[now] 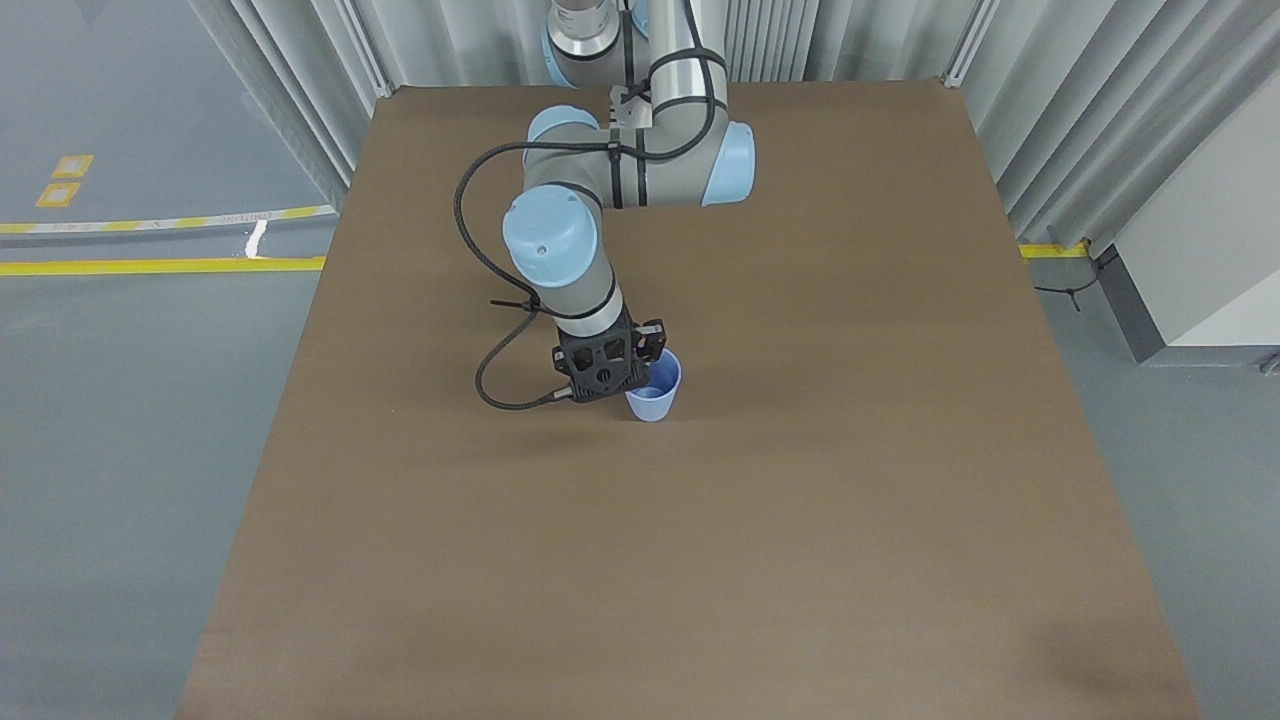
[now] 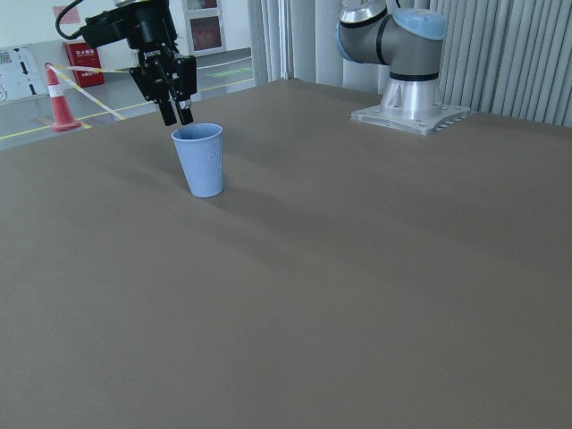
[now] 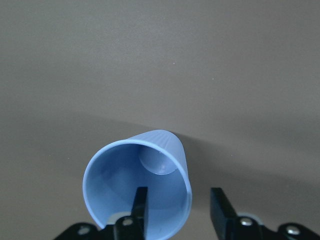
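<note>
A light-blue ribbed cup stands upright on the brown table, partly behind my gripper in the front view. In the left view, the gripper hangs just above the rim of the cup. In the wrist view, the dark fingers are spread apart, one over the inside of the cup, the other to its right; the gripper is open.
The table is otherwise bare, with wide free room around the cup. The arm's base is at the back. A traffic cone stands on the floor beyond the table.
</note>
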